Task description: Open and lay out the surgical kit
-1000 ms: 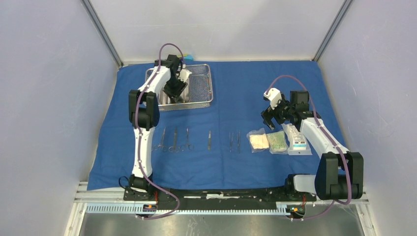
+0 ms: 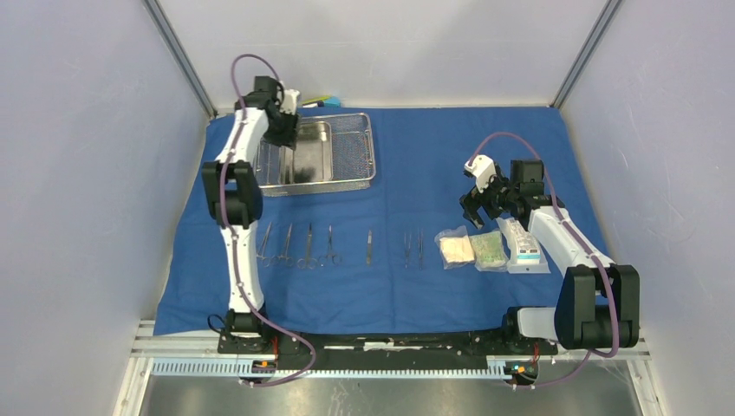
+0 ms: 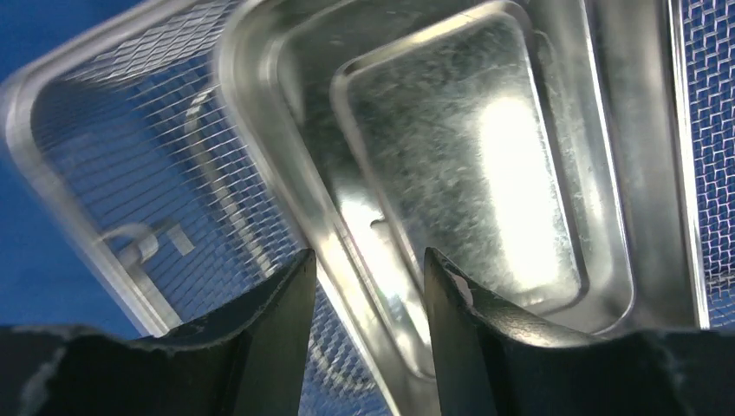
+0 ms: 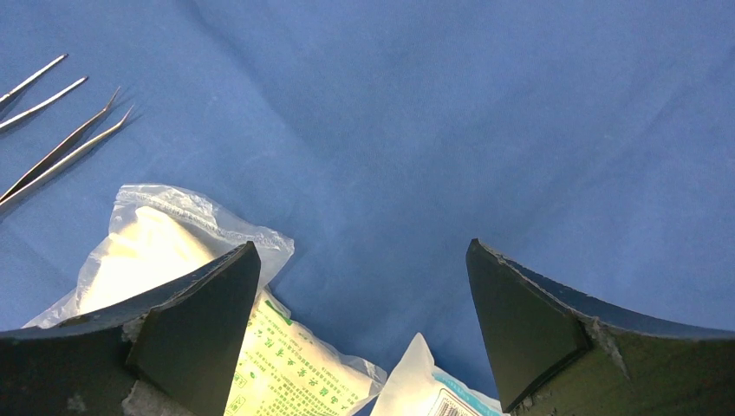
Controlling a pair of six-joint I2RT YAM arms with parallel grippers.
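Note:
A wire mesh basket [image 2: 354, 156] stands at the back left of the blue cloth, holding a shiny steel tray [image 3: 485, 165] whose visible floor is bare. My left gripper is open over the tray's side wall and the mesh beside it, nothing between its fingers. Several ring-handled instruments [image 2: 309, 246] lie in a row in front of the basket, then a slim handle [image 2: 369, 248] and two tweezers [image 2: 421, 249]. To their right are a cream packet [image 2: 456, 250], a green-printed packet [image 4: 295, 364] and a white package [image 2: 523, 249]. Open and empty, my right gripper hovers above the packets' far side.
Behind the basket, a blue and yellow item [image 2: 322, 101] is partly hidden by the left arm. The blue cloth [image 2: 425, 165] is clear between the basket and the right arm, and along its front. Walls enclose the left, right and back.
My left gripper has moved left and back across the steel tray toward the basket's left side. Another ring-handled instrument at the row's left end is uncovered. The right arm has stayed still.

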